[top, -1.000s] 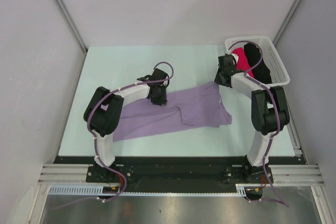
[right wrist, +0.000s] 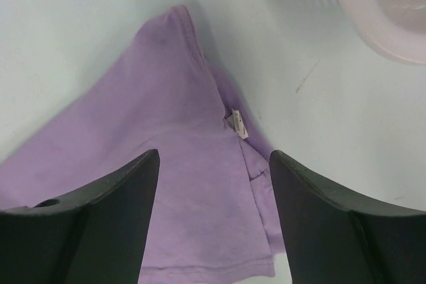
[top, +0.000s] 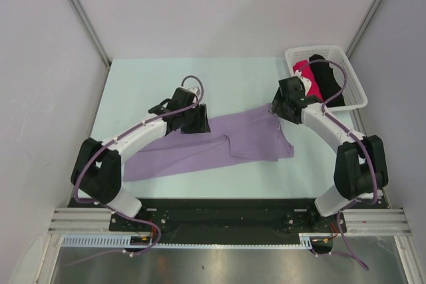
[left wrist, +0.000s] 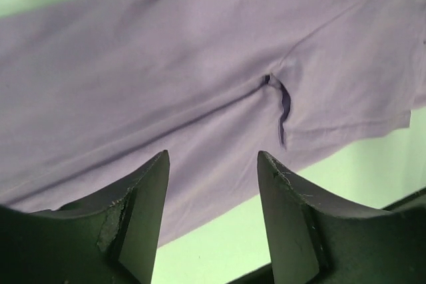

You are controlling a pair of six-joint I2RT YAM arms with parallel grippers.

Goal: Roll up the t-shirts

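Observation:
A lilac t-shirt [top: 256, 147] lies spread across the table, its right part folded over, with a small label showing on that side in the right wrist view [right wrist: 238, 124]. My left gripper hangs open above the middle of the shirt, with cloth beneath and nothing gripped. My right gripper is open over the shirt's right end, where a raised corner [right wrist: 180, 24] of fabric points toward the basket.
A white basket [top: 359, 91] holding red cloth [top: 307, 71] and black cloth [top: 323, 78] sits at the back right. The table [top: 153, 74] is bare behind the shirt and along its front.
Both arms have drawn back toward the front of the table, the left also shifting left and the right slightly right. The shirt looks much the same.

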